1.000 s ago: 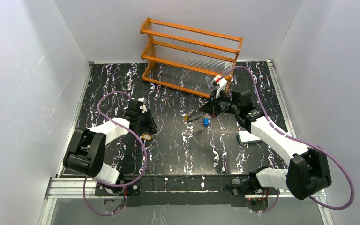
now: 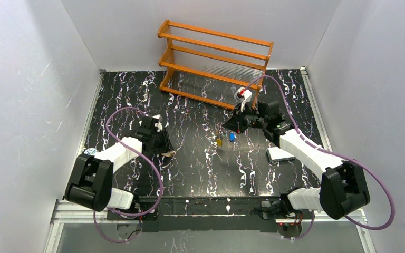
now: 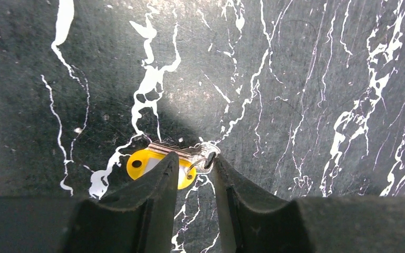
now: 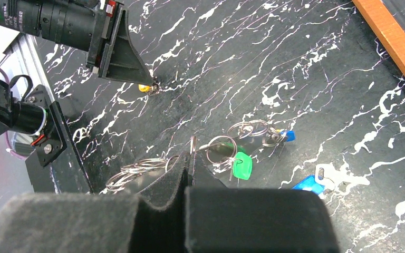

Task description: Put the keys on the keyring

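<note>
A yellow-tagged key (image 3: 137,164) lies flat on the table under my left gripper. Its fingers stand part open, one on either side of the key's metal end; no grip on it shows. In the top view the key (image 2: 167,154) is partly hidden by that gripper. My right gripper is shut on a wire keyring (image 4: 221,139) with several loops. A green tag (image 4: 242,166) hangs there, with a blue tag (image 4: 290,136) further along. From above, a yellow tag (image 2: 219,142) dangles below the right gripper. A loose blue-tagged key (image 4: 309,185) rests on the table.
A wooden rack (image 2: 211,52) stands at the back, close behind the right gripper. A white box (image 2: 280,154) sits beside the right arm. The dark marbled table (image 2: 195,174) is clear between the arms and towards the front.
My left gripper has moved slightly left and towards the front over the yellow-tagged key, covering more of it. The yellow tag hanging from the right gripper has swung right and towards the front.
</note>
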